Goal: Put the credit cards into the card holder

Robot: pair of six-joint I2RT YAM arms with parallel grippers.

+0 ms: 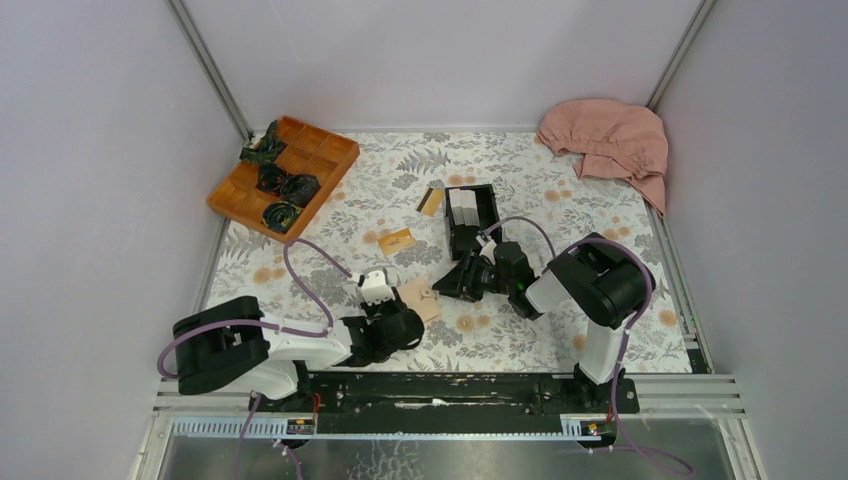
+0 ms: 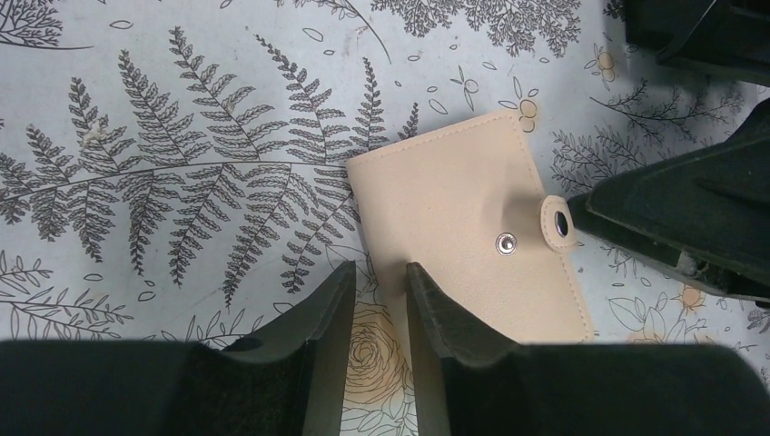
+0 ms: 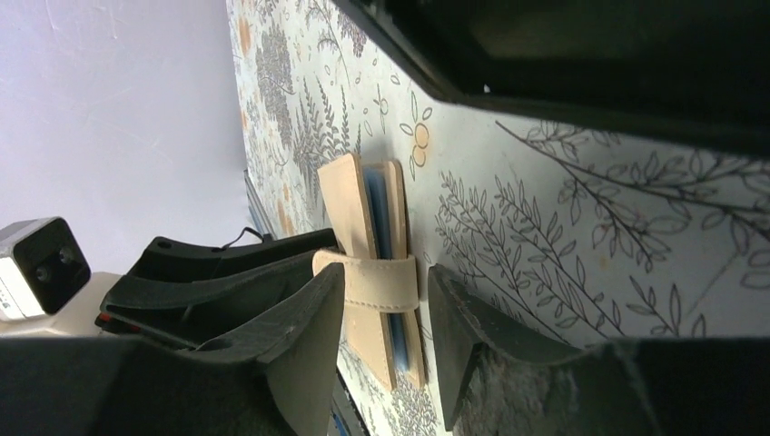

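Note:
The beige leather card holder lies closed on the table, its snap flap unfastened at the right side. My left gripper is shut on the holder's left edge. From the other side, my right gripper stands part open, its fingers either side of the flap end, with a gap showing. Seen edge-on in the right wrist view, the holder has a blue layer between its covers. Two cards rest behind it on the table: a golden-orange card and a yellow card with a dark stripe.
A black box with white contents stands close behind my right gripper. An orange compartment tray with dark cable bundles is at the back left, and a pink cloth at the back right. Free table lies on the right.

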